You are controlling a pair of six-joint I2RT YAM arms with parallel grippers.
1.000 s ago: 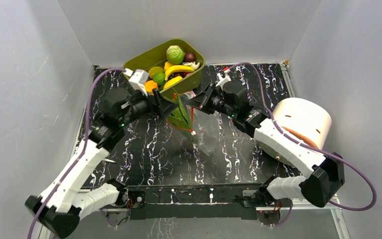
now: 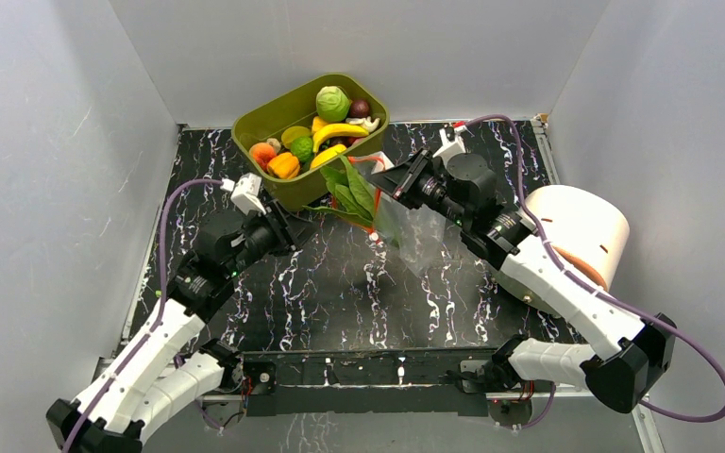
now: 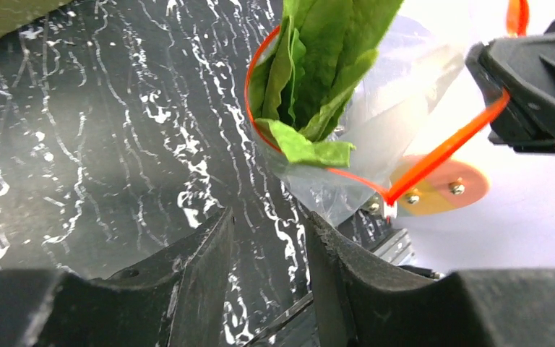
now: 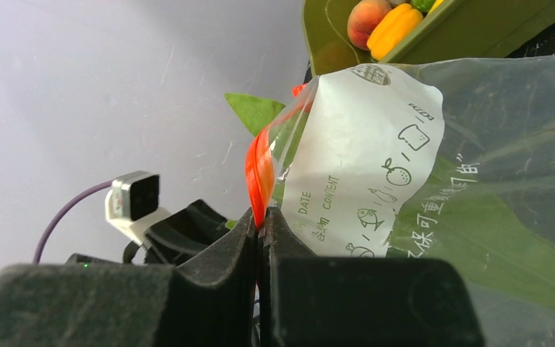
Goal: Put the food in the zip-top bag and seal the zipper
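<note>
The clear zip top bag (image 2: 413, 236), with orange zipper edging and a printed white label (image 4: 361, 159), hangs from my right gripper (image 2: 385, 184), which is shut on its rim. Leafy greens (image 3: 311, 79) stick up out of the bag's open mouth toward the left, as the top view and left wrist view show. My left gripper (image 2: 297, 236) is part open just left of the bag and below the greens, with nothing between its fingers; in the left wrist view the table shows between them.
A green bin (image 2: 274, 123) of fruit and vegetables stands at the back, just behind the bag. A cream round appliance (image 2: 576, 226) sits on the right. The front middle of the black marble table (image 2: 321, 311) is clear.
My left gripper has pulled back from the greens, moving down from their upper part. My right gripper has moved rightward and up with the bag, and the greens now spread out more leftward.
</note>
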